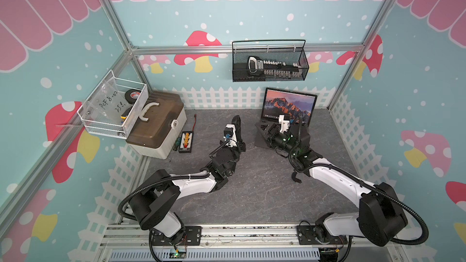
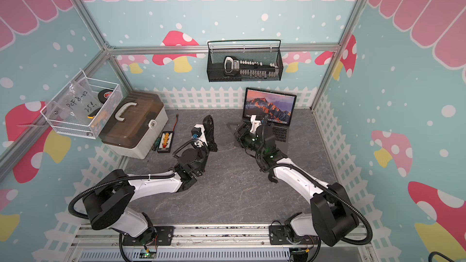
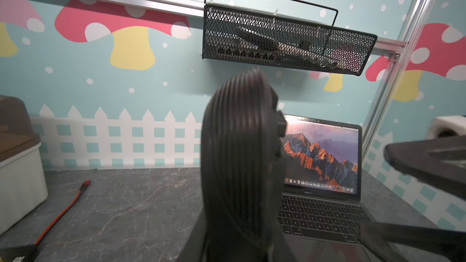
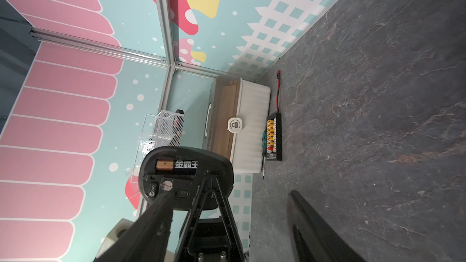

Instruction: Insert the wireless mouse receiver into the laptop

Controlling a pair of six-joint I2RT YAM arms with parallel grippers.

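A black wireless mouse [image 4: 187, 174] stands on edge above the table, its underside bared with the battery bay uncovered. Shut on it is my left gripper [image 1: 239, 138]; the left wrist view shows the mouse [image 3: 237, 155] edge-on. To its right, my right gripper [image 1: 266, 128] faces the mouse, with its fingers [image 3: 424, 157] spread and nothing visible between them. Behind the right arm stands the opened laptop [image 1: 288, 104], its keyboard partly covered from above. I cannot make out the receiver with certainty; a small dark part sits in the mouse's bay.
A brown-lidded toolbox [image 1: 155, 123] and a battery strip [image 1: 185, 141] lie at the left. The white wire basket [image 1: 114, 106] is beside the toolbox, and a black mesh basket [image 1: 270, 63] hangs on the back wall. The table's front middle is bare.
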